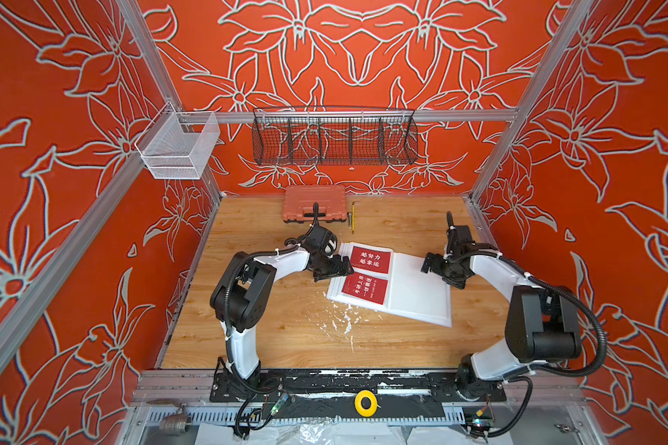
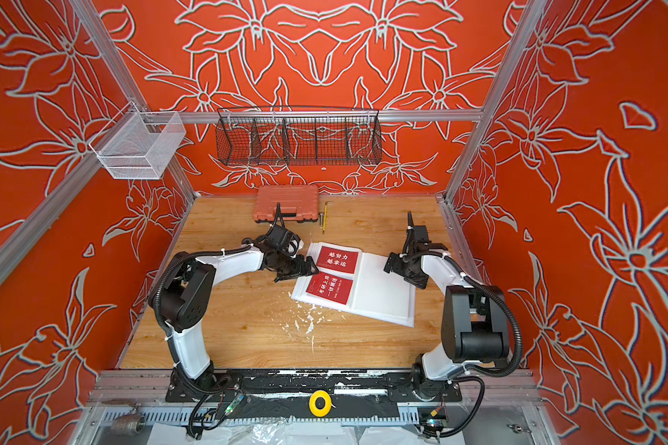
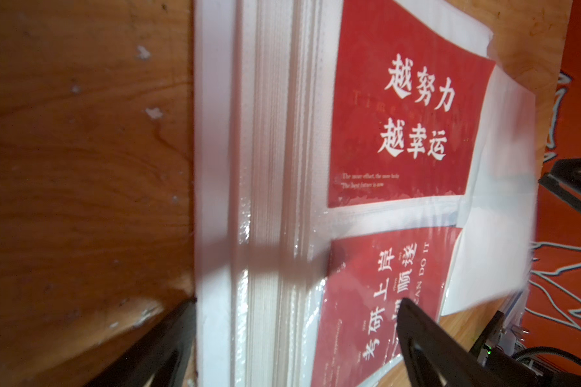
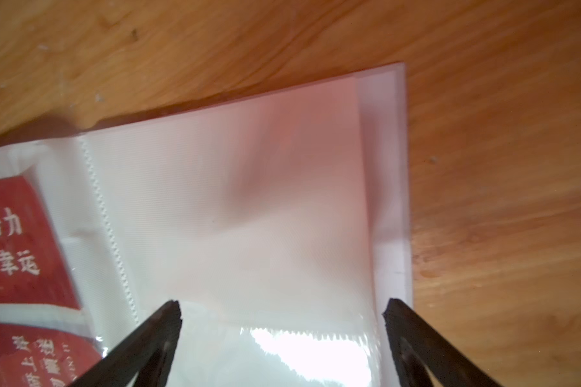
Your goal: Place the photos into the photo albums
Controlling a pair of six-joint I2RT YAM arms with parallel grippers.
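Observation:
An album (image 1: 419, 289) lies open at the table's middle. Its left page has two red photos, an upper one (image 3: 406, 122) and a lower one (image 3: 361, 303) under glossy sleeves; the right page (image 4: 239, 213) looks blank. My left gripper is over the album's left edge, fingers apart with stacked page edges between them, not visibly gripped. My right gripper hovers over the blank page near its right edge, open.
A red case (image 1: 314, 200) and a yellow-handled tool (image 1: 353, 215) lie at the back. Wire baskets (image 1: 334, 141) hang on the frame. White scraps litter the table in front of the album; the back right is clear.

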